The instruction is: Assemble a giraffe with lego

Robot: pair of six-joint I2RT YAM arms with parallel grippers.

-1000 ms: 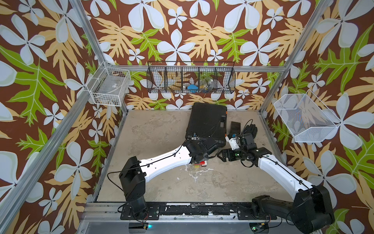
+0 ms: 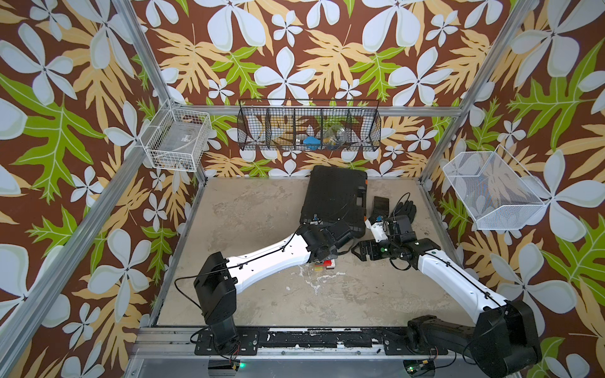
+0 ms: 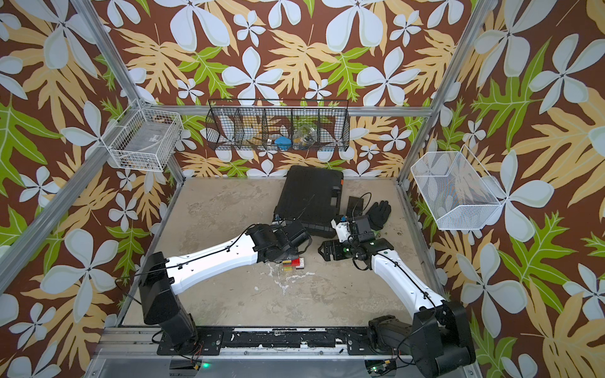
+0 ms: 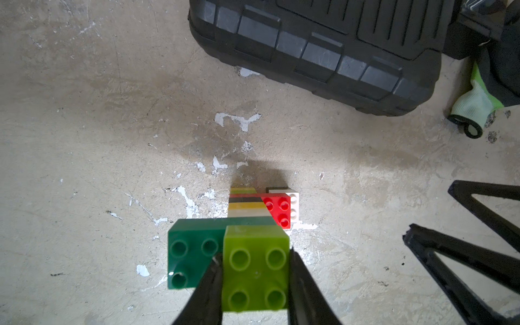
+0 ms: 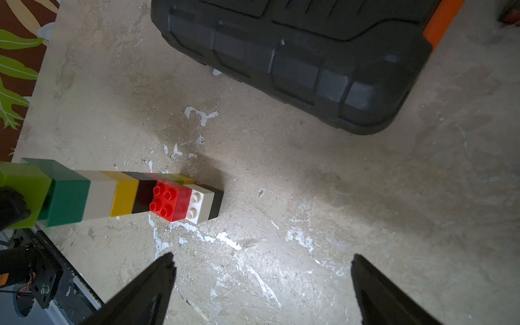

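A stacked brick column stands on the table, with red brick [image 5: 170,201], white brick [image 5: 198,204] and yellow brick [image 5: 124,192] visible. Higher up are a dark green brick [image 4: 193,253] and, topmost, a light green brick [image 4: 255,268]. My left gripper has its fingers on both sides of the light green brick; whether they grip it tightly is unclear. My right gripper stands open beside the column, to its right, with nothing between its fingers. In both top views my left arm hides much of the column.
A black case [image 2: 334,195] lies at the back of the table, with gloves [image 3: 378,216] to its right. Baskets and a wire rack hang on a frame. The left part and front of the table are clear.
My left arm has shifted very slightly in the top left view. The right arm looks unmoved.
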